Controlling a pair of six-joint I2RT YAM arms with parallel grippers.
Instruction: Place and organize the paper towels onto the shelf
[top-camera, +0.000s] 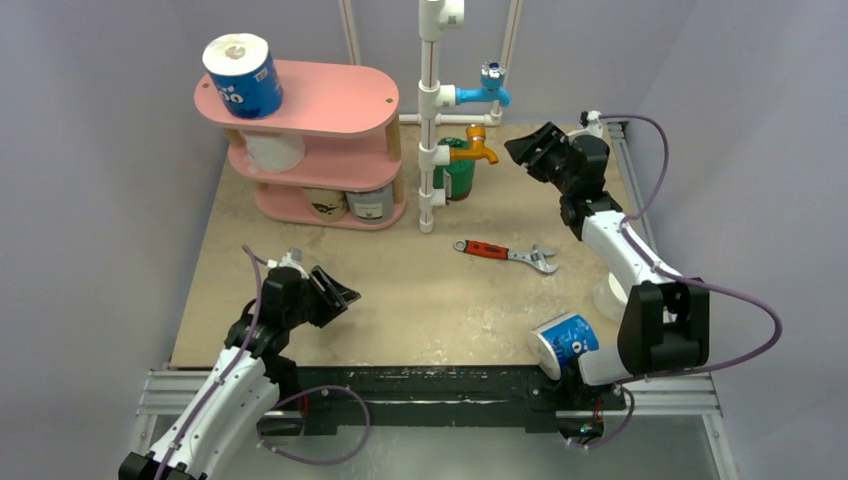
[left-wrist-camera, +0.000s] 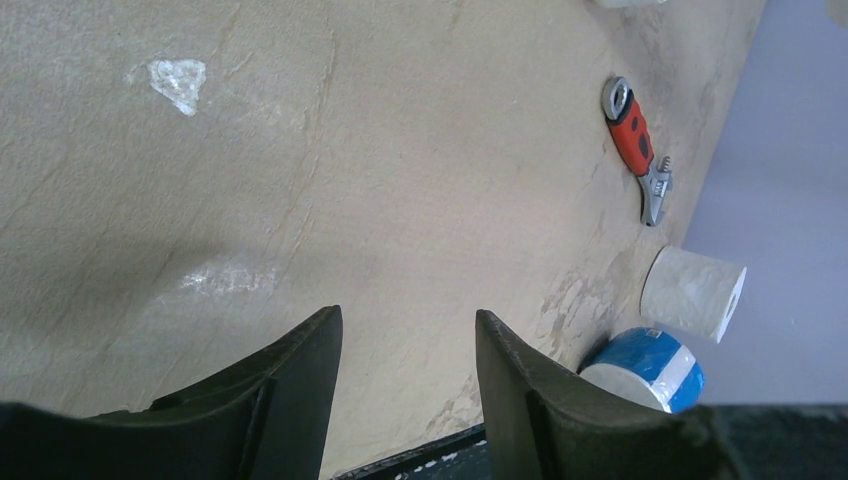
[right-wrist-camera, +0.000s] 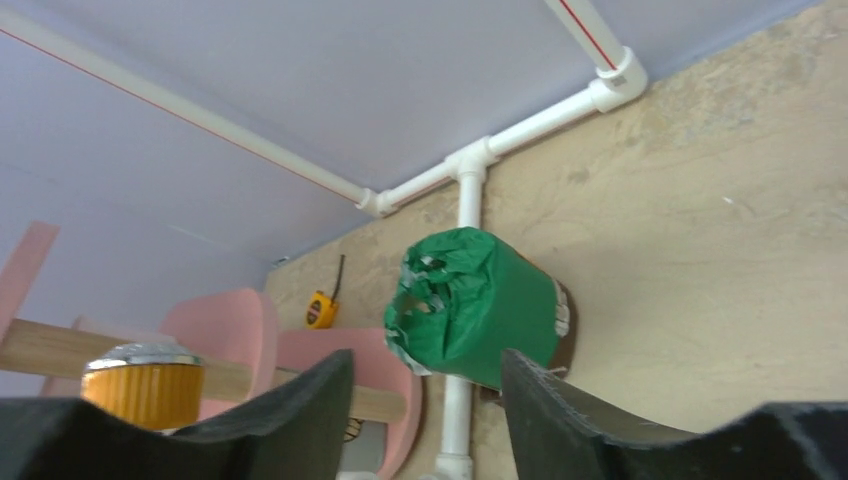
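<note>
On the pink shelf's top board (top-camera: 330, 95) stands a blue-wrapped roll (top-camera: 245, 90); a white roll (top-camera: 275, 150) is on the middle board. A blue roll (top-camera: 562, 343) lies at the front right, near a white roll (left-wrist-camera: 690, 290). A green-wrapped package (right-wrist-camera: 470, 310) sits behind the pipe stand, right of the shelf. My right gripper (top-camera: 525, 142) hangs above and right of it, fingers apart and empty. My left gripper (top-camera: 335, 295) is open and empty over the front left of the table.
A white pipe stand (top-camera: 428, 200) with blue (top-camera: 478, 95) and orange (top-camera: 470, 152) taps rises beside the shelf. An adjustable wrench (top-camera: 485, 250) lies mid-right. A yellow tape measure (right-wrist-camera: 320, 312) is at the back. The front middle is clear.
</note>
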